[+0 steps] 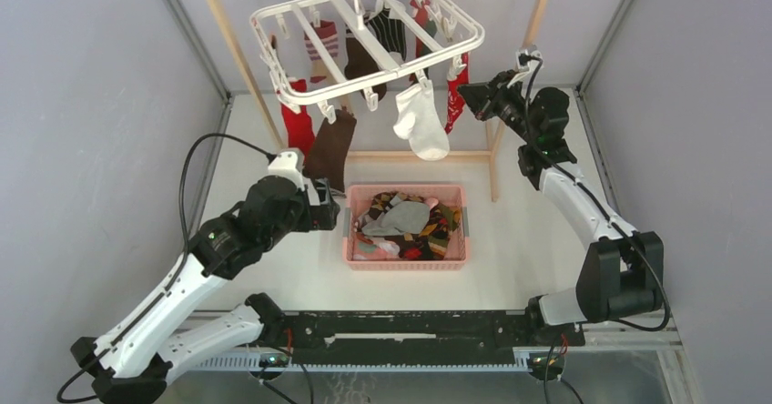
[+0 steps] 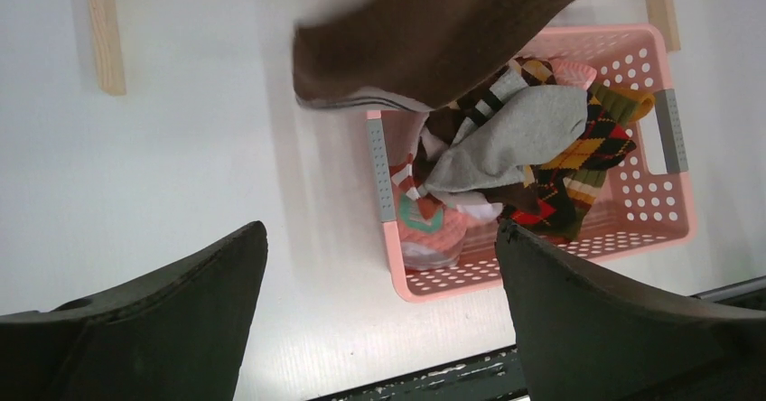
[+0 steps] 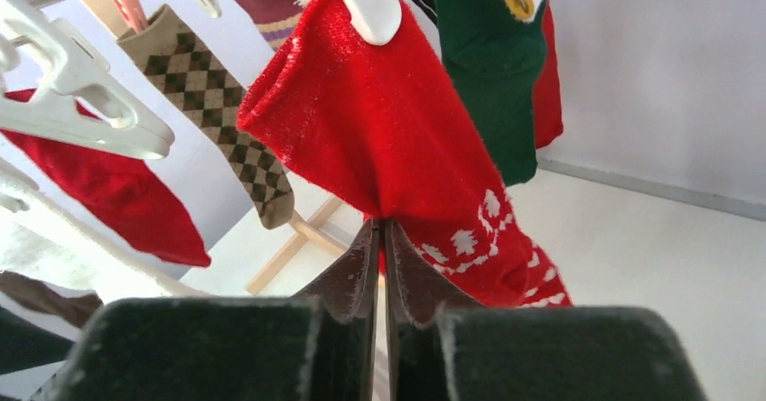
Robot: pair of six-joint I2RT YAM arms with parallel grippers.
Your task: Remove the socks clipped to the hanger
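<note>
Socks hang from the white clip hanger (image 1: 364,85), among them a white sock (image 1: 421,122), brown sock (image 1: 328,154) and red sock (image 1: 296,122). My left gripper (image 1: 323,204) stands open below the brown sock (image 2: 434,31), empty between its wide fingers. My right gripper is at a red patterned sock (image 3: 379,112), which hangs from a white clip (image 3: 370,13); its fingertips are close together against the fabric, and whether any is between them I cannot tell.
A pink basket (image 1: 405,266) of loose socks sits on the white floor below the hanger. The wooden rack (image 1: 533,13) stands behind. Floor on either side of the basket is clear.
</note>
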